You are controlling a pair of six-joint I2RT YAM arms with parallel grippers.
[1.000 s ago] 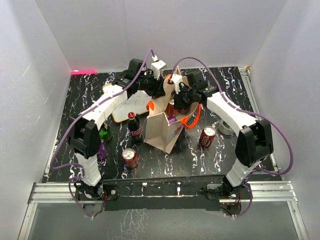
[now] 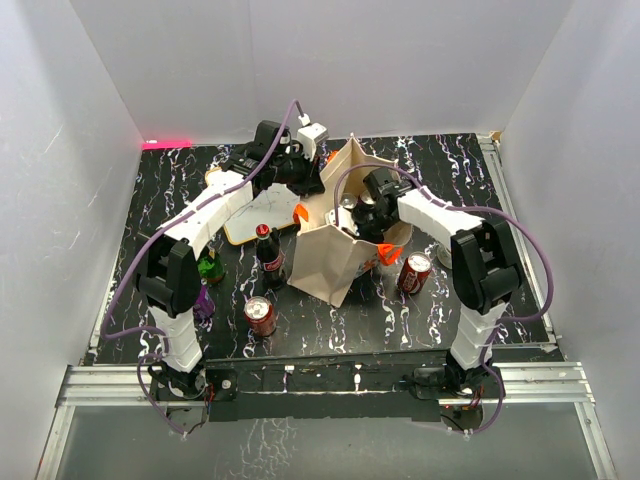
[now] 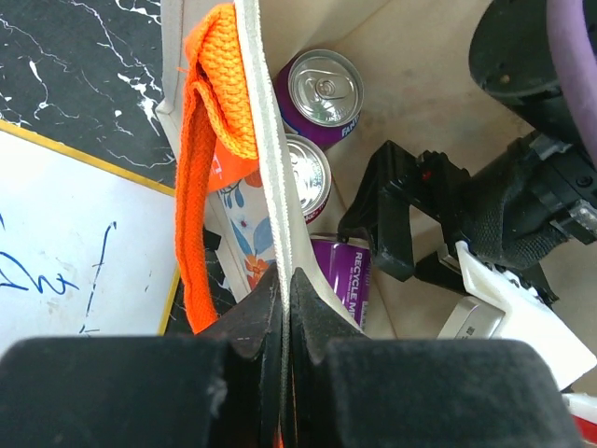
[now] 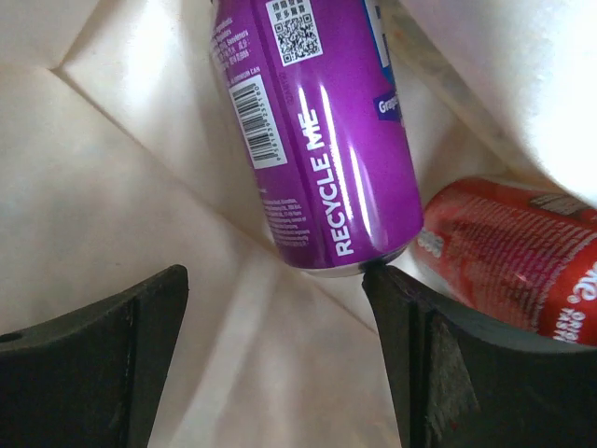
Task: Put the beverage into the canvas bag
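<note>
The canvas bag [image 2: 330, 260] stands open at the table's centre. My left gripper [image 2: 312, 178] is shut on its rim, whose pale edge runs between the fingers in the left wrist view. My right gripper is open inside the bag, at the base of a lying purple can [image 4: 326, 159]; a red can [image 4: 513, 252] lies beside it. Two upright cans [image 3: 325, 89] show in the left wrist view. A cola bottle [image 2: 270, 255] and red cans [image 2: 259, 315] [image 2: 415, 272] stand outside.
A whiteboard [image 2: 240, 215] lies behind the bottle. A green bottle [image 2: 210, 265] and purple can [image 2: 203, 305] stand at left, partly under the left arm. A silver round object stands at right, partly hidden.
The right arm has moved lower and toward the front into the bag, and the bag's front has shifted with it. The left arm is nearly unchanged.
</note>
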